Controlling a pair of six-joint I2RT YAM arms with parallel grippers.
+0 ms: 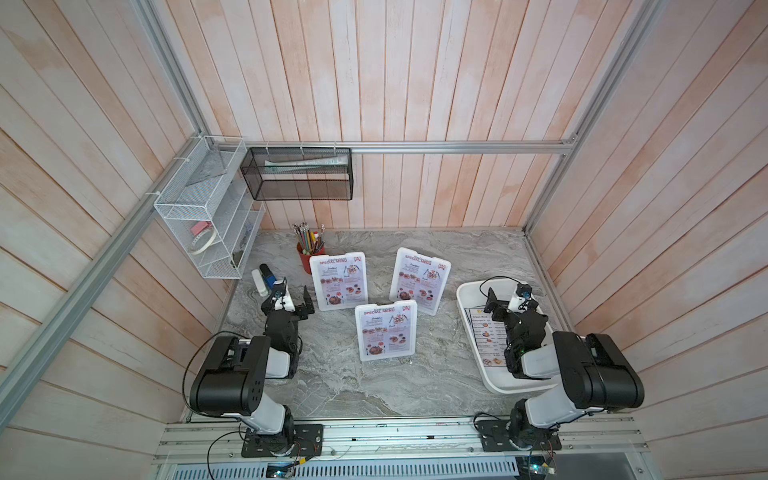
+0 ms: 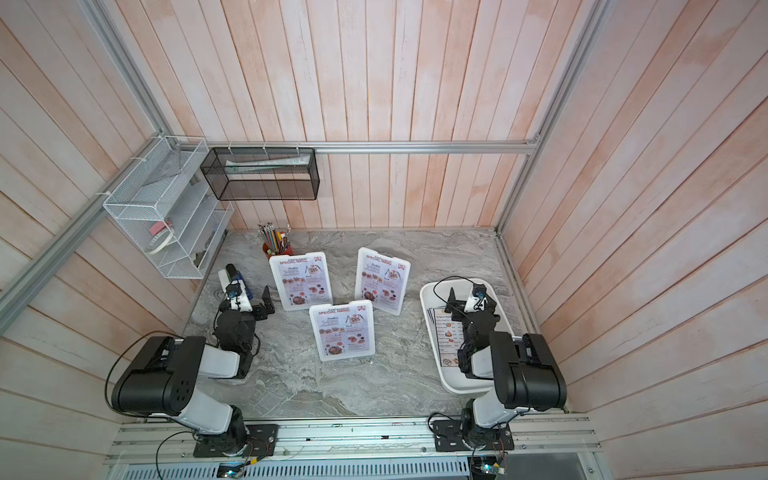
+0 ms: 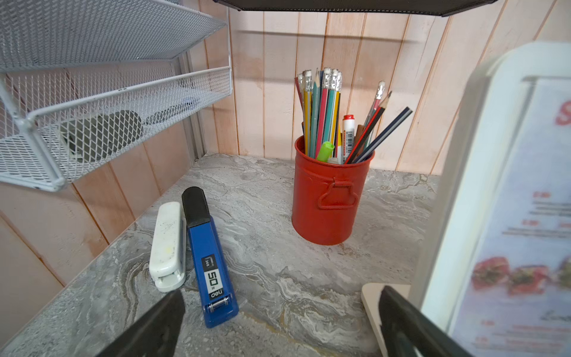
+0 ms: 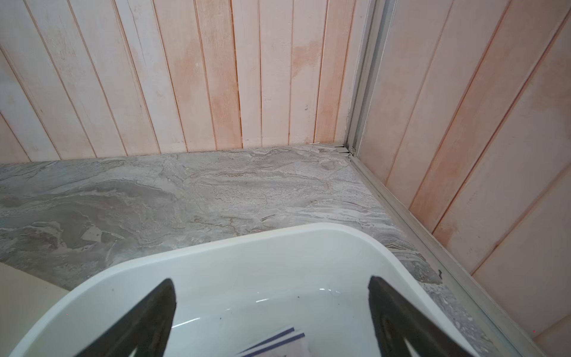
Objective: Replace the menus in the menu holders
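Observation:
Three white menu holders stand upright on the grey marbled table, each with a "Special Menu" sheet inside: a back left holder (image 1: 339, 281), a back right holder (image 1: 421, 280) and a front holder (image 1: 386, 330). In a white tray (image 1: 465, 320) at the right lie flat menu sheets (image 1: 489, 340), partly covered by the right arm. My left gripper is open and empty, left of the back left holder, whose edge shows large in the left wrist view. Over the tray, my right gripper is open with nothing between its fingers; sheet corners (image 4: 276, 345) show below it.
Beyond the left gripper lie a blue stapler (image 3: 211, 264) and a white stapler (image 3: 168, 247). A red pencil cup (image 3: 327, 202) stands behind. White mesh shelves (image 1: 209, 209) and a black wire basket (image 1: 297, 177) hang above. Free table lies in front of the holders.

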